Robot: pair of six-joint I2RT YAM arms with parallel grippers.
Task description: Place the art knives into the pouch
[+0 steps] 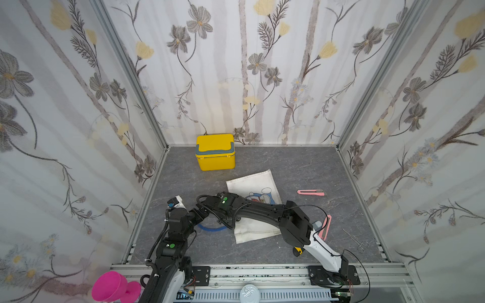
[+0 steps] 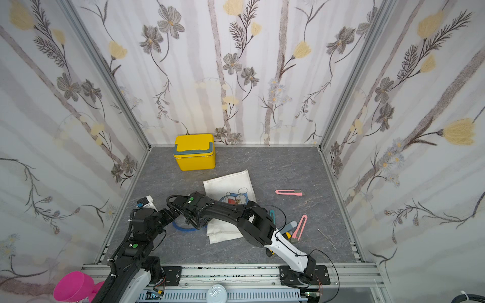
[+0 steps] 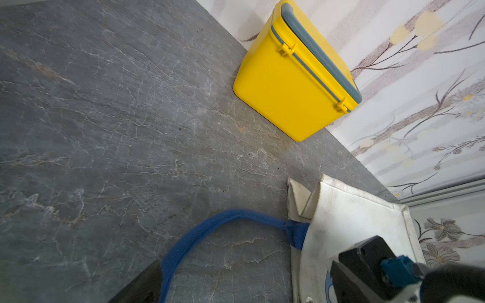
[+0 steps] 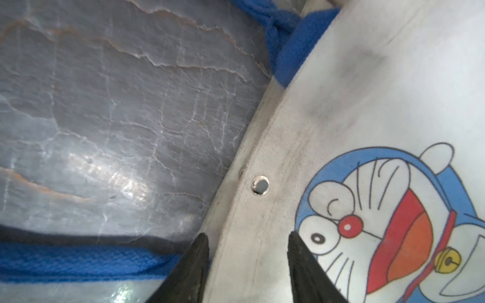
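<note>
A white canvas pouch [image 1: 252, 229] with a cartoon print and blue cord handles lies flat in mid-table. Across it reaches my right arm; in the right wrist view the right gripper is over the pouch's [image 4: 323, 121] left edge, its fingers [image 4: 194, 265] apart, nothing clamped. My left gripper stands open and empty left of the pouch, above a blue handle [image 3: 217, 222]. Which tool is the art knife I cannot tell; at the right lie two slim pink tools, one [image 1: 311, 192] farther back and one [image 1: 325, 227] nearer.
A yellow box [image 1: 216, 154] stands at the back left. Beyond my right arm lie a teal tool [image 2: 272, 216], a yellow-black item [image 1: 298, 250] and metal scissors [image 2: 328, 238]. Both grippers are close together. The table is clear at the back right.
</note>
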